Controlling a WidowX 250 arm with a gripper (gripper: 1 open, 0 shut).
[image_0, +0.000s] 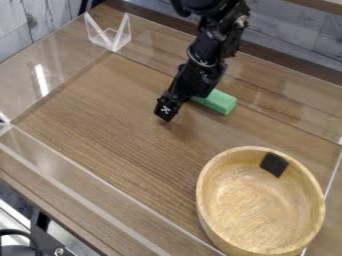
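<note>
My black gripper reaches down from the top centre to just above the wooden table, at the middle of the view. Whether its fingers are apart or closed is hard to make out. A green block lies just to its right, partly hidden behind the dark arm. I cannot tell whether the gripper touches it.
A large tan bowl with a black object against its inner wall fills the lower right. A clear plastic stand is at the top left. The left and middle of the table are clear.
</note>
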